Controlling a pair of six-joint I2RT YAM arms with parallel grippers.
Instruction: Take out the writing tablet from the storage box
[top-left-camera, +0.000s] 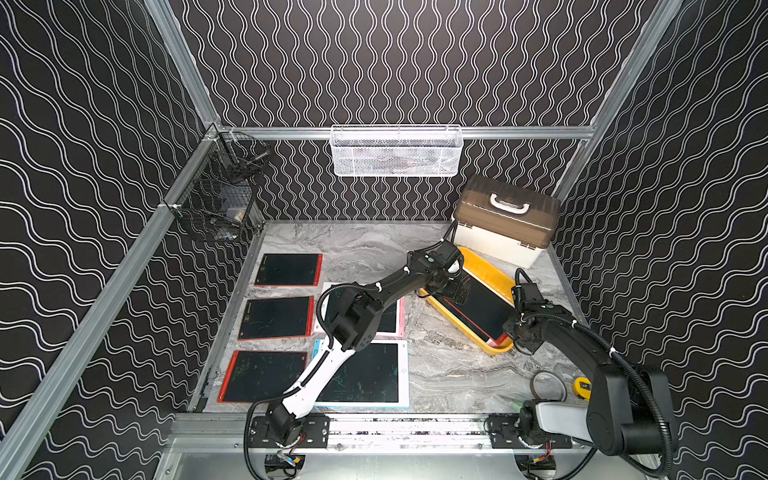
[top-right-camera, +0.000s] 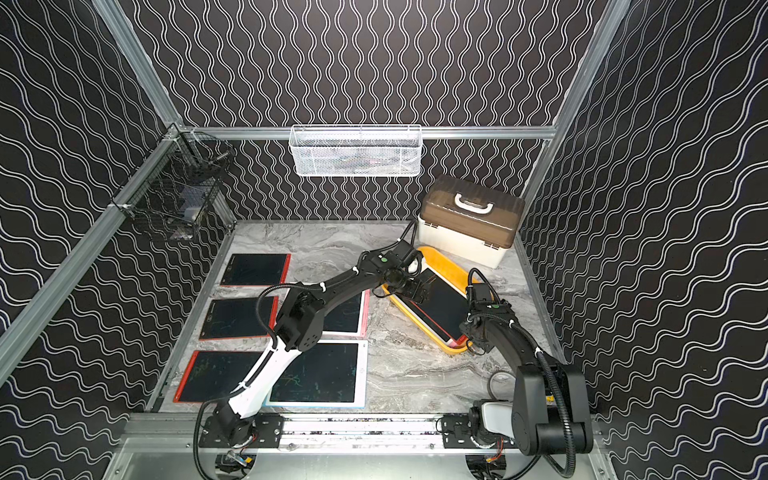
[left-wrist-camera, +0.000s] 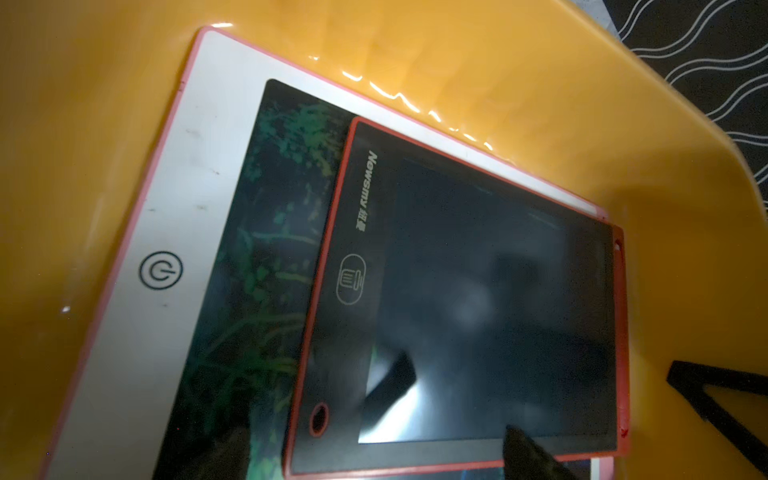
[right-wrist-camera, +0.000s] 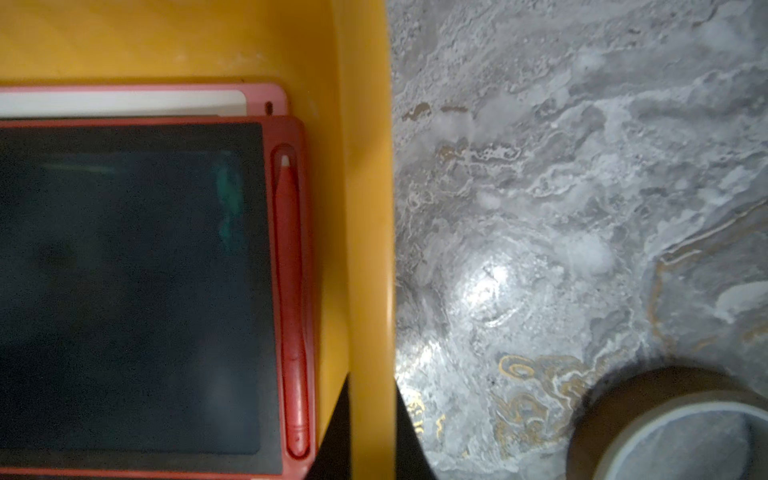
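Observation:
The yellow storage box (top-left-camera: 500, 280) stands at the right of the table. In it, a red-edged black writing tablet (left-wrist-camera: 488, 304) lies on top of a larger white, pink-edged tablet (left-wrist-camera: 152, 216). Over the box's far-left end, my left gripper is open above the tablets, its fingertips (left-wrist-camera: 532, 460) apart with nothing gripped. At the near-right end, my right gripper is shut on the box's wall, one finger inside and the other outside. A red stylus (right-wrist-camera: 292, 304) sits in the red-edged tablet's side.
Several tablets lie flat on the left, including a red-edged one (top-left-camera: 276, 317) and a blue-edged white one (top-left-camera: 368, 376). A brown-lidded case (top-left-camera: 508, 212) stands behind the box. A tape roll (right-wrist-camera: 680, 424) rests near the right gripper. Bare table lies in front of the box.

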